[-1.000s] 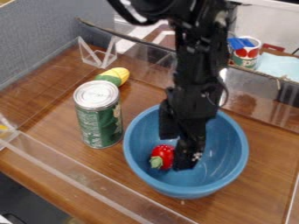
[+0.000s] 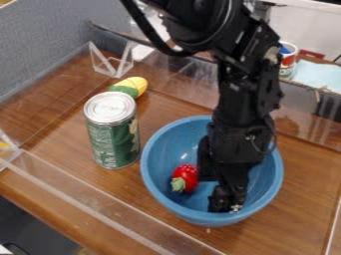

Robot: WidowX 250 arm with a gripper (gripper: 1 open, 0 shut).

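Observation:
My black gripper (image 2: 224, 191) reaches down inside a blue bowl (image 2: 176, 201) on the wooden table. A small red object with a green top, like a strawberry or pepper (image 2: 184, 179), lies in the bowl just left of the gripper, apart from or close beside its fingers. The fingertips are dark and overlap, so their spread is hard to see.
A green-labelled can (image 2: 112, 129) stands left of the bowl, with a yellow corn-like item (image 2: 128, 88) behind it. A red-and-white cup (image 2: 286, 62) is at the back right. Clear plastic edges border the table, whose right front is bare wood (image 2: 300, 214).
The gripper has descended deeper into the bowl and moved slightly right. The red object remains in the bowl's left part.

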